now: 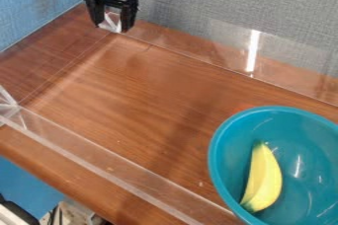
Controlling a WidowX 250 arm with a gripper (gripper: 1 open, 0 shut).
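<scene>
My black gripper hangs at the back left corner of the wooden surface, just in front of a clear plastic corner piece that it partly hides. Whether anything is between its fingers is hard to tell. A yellow banana lies inside a teal bowl at the lower right.
The wooden tabletop is clear in the middle. Transparent low walls run along its front left and back edges, with grey and blue padded walls behind. A dark and white object is partly visible at the bottom left corner.
</scene>
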